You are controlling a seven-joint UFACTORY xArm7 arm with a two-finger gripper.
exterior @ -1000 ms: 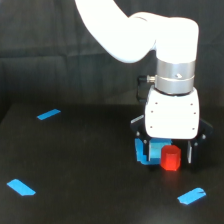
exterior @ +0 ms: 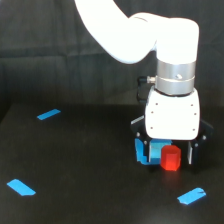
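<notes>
Low over the dark table at the right, the white arm points its gripper (exterior: 168, 147) straight down. A red block (exterior: 171, 158) stands just below the front of the hand. Close beside it on the left is a blue block (exterior: 154, 150), partly behind the red one. Both sit under the hand, whose white body covers whatever lies directly behind. The dark fingers are wide apart, one on either side of the red block, and do not touch it.
Blue strips lie flat on the table: one far left (exterior: 49, 114), one near left (exterior: 20, 187) and one near right (exterior: 191, 196). The left and middle of the table are mostly bare. A dark curtain (exterior: 60, 60) hangs behind.
</notes>
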